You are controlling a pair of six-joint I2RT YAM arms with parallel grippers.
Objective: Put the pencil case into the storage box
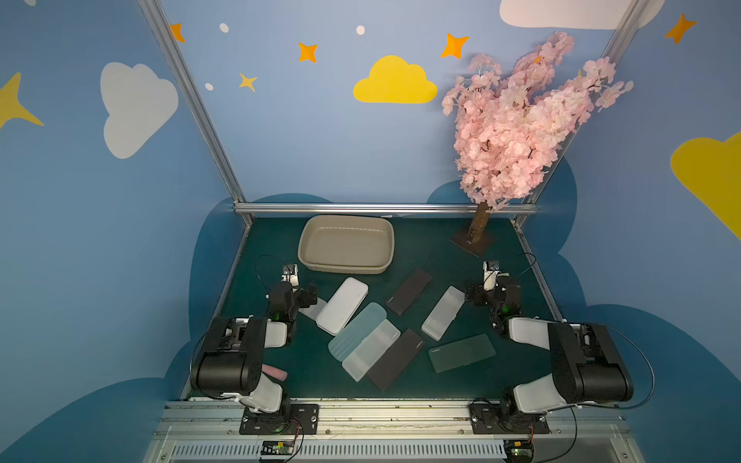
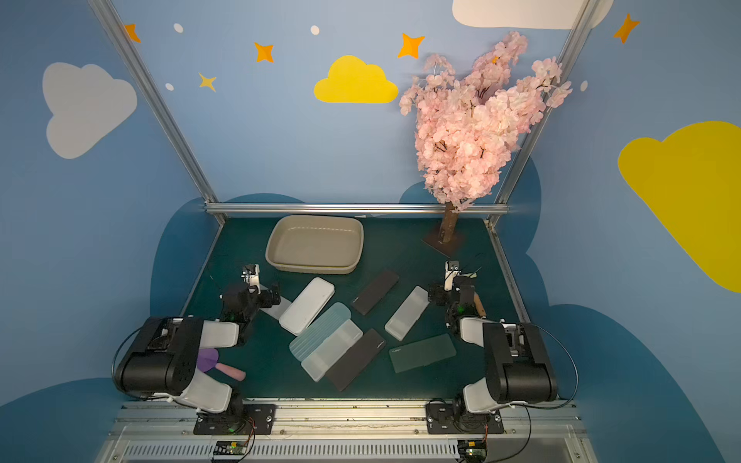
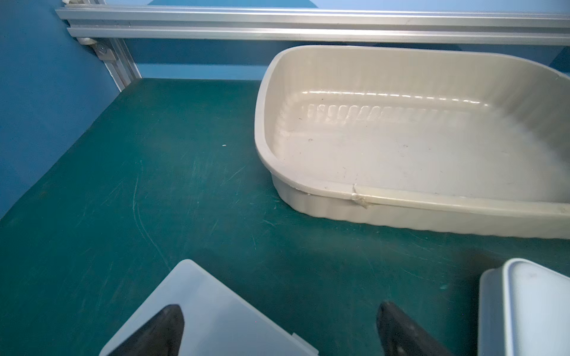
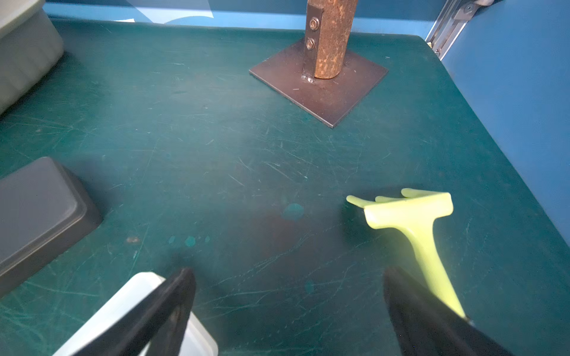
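The beige storage box (image 1: 345,268) stands empty at the back left of the table. Pencil cases lie spread in front of it: a white one (image 1: 342,305), an open blue one (image 1: 357,332), dark grey ones (image 1: 409,291) (image 1: 395,359), a pale one (image 1: 443,313) and a green one (image 1: 461,353). Partly under my left gripper is a flat translucent case (image 3: 207,314); those fingers are open and empty. My right gripper hangs open over the right side, beside the pale case (image 4: 133,308), nothing between its fingers.
A yellow-green rake (image 4: 415,219) lies at the right. Behind it rises a blossom tree on a metal base (image 4: 332,95). A purple tool with a pink handle (image 2: 230,372) is partly hidden by the left arm. Table left of the box is clear.
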